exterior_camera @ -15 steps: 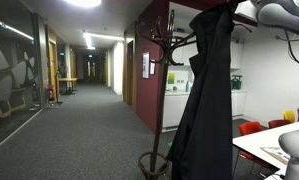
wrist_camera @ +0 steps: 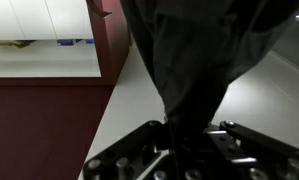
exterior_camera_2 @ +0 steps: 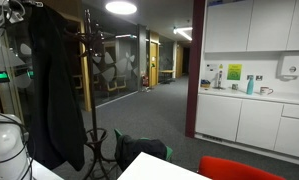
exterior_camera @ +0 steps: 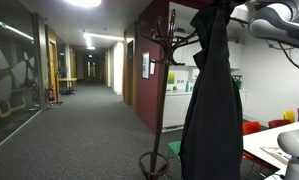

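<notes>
A long black coat (exterior_camera: 211, 120) hangs from my gripper at the top of exterior view 1, just right of the dark coat stand (exterior_camera: 161, 100). The gripper is shut on gathered dark cloth, which spreads away from its fingers in the wrist view. From the other side, the coat (exterior_camera_2: 54, 90) hangs to the left of the stand's pole (exterior_camera_2: 90, 85). The stand's curved hooks (exterior_camera: 170, 42) are at about the height of the coat's upper part. Whether coat and hooks touch, I cannot tell.
A white table (exterior_camera_2: 159, 168) and a red chair (exterior_camera_2: 234, 170) stand in the foreground of exterior view 2. A dark item (exterior_camera_2: 139, 152) lies over a green chair near the stand's base. Open carpet (exterior_camera: 89, 125) runs down the corridor.
The coat has shifted a little to the right in exterior view 1, its lower part most, and hangs narrower. The arm's links at the upper right have changed angle. The stand has stayed put.
</notes>
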